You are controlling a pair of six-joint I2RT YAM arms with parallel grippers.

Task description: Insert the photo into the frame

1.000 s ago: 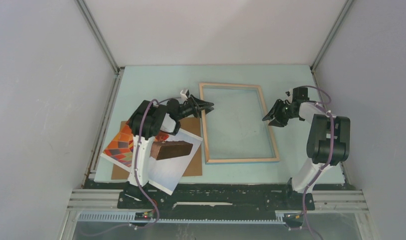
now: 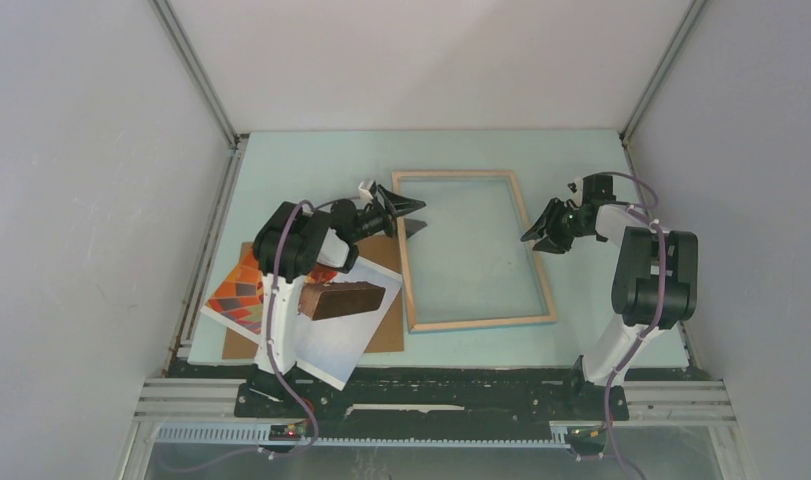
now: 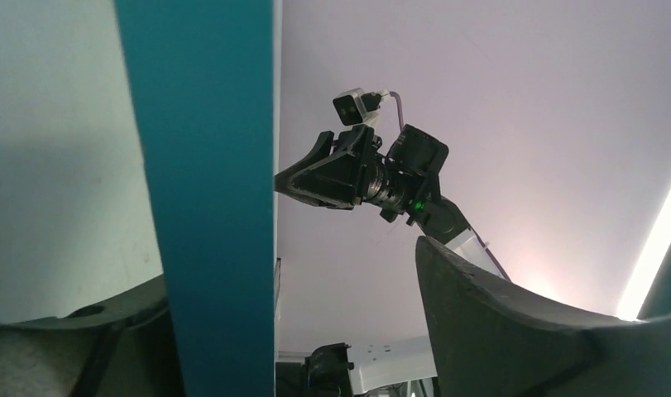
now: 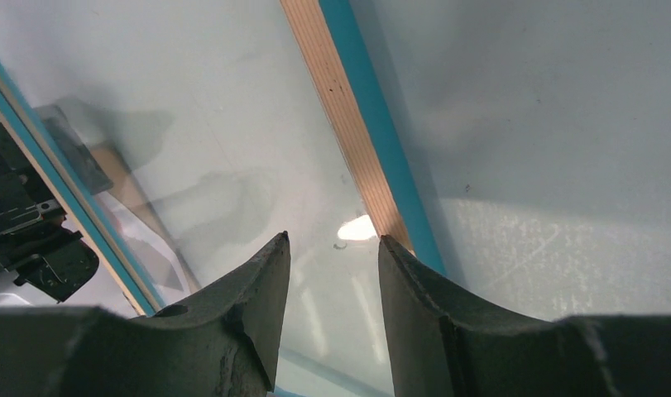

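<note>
An empty wooden frame [image 2: 481, 325] with blue sides lies in the middle of the table. My left gripper [image 2: 418, 214] is open at its left bar. In the left wrist view the blue side [image 3: 208, 198] of that bar runs between the spread fingers, closer to one of them. At the right bar [image 4: 348, 124] is my right gripper, partly open; its right fingertip overlaps the bar in view, and contact cannot be told. A hot-air-balloon photo [image 2: 356, 340] lies at the front left, partly hidden under my left arm.
A brown backing board [image 2: 389, 335] sits beneath the photo, just left of the frame. Bare table [image 2: 311, 160] shows behind the left arm and around the frame's far and right sides.
My left gripper's fingers have spread apart. The frame's far left corner has shifted slightly left and toward the front, so the frame sits a little differently. The right gripper moved slightly left.
</note>
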